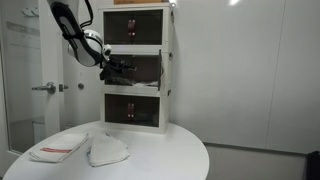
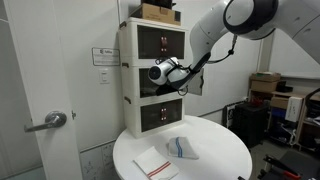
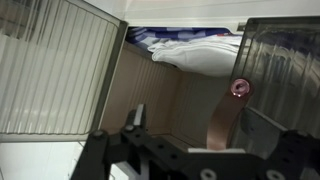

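Note:
A white cabinet (image 2: 128,70) with three tiers of dark see-through doors stands on the table. My gripper (image 1: 121,67) is in front of its middle tier. In the wrist view the gripper is open, its two dark fingers (image 3: 137,118) well apart. Between and beyond them show a ribbed door panel (image 3: 50,70) standing open on the left and another see-through door (image 3: 285,80) on the right. A brown handle (image 3: 223,121) on the right door lies near the right finger, and contact cannot be told. Folded white cloth (image 3: 200,54) rests inside the compartment.
Two folded cloths lie on the round white table: a red-striped one (image 1: 58,147) and a plainer one (image 1: 108,149). The table's right side (image 1: 180,155) is bare. Cardboard (image 2: 158,13) sits on top of the cabinet.

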